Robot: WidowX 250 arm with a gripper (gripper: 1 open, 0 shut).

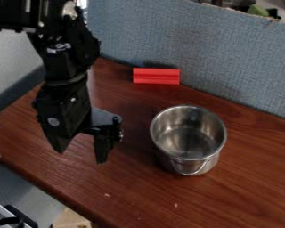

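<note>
My black gripper (81,144) hangs low over the left part of the wooden table, its fingers open and pointing down, with nothing between them. To its right stands a shiny steel pot (188,141) with a handle, upright and apart from the gripper. A red rectangular block (156,77) lies farther back, near the partition.
The wooden table (228,200) is clear at the right and front. A grey-blue partition (205,44) bounds the back. The table's left edge drops off near the lower left.
</note>
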